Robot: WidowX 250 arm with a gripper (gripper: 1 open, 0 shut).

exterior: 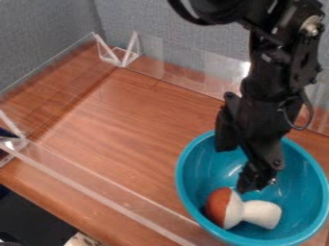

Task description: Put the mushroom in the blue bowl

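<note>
The mushroom [243, 209], with a red-brown cap and a white stem, lies on its side inside the blue bowl [194, 173], near the bowl's front wall. Above and behind it, my black gripper [241, 165] points down into the bowl from the upper right. Its two fingers are spread apart with nothing between them. A small gap shows between the fingertips and the mushroom.
The wooden table is bare to the left of the bowl [115, 125]. A clear plastic bracket [117, 53] stands at the back left, and another clear piece sits at the left edge. Clear panels and grey walls close off the back.
</note>
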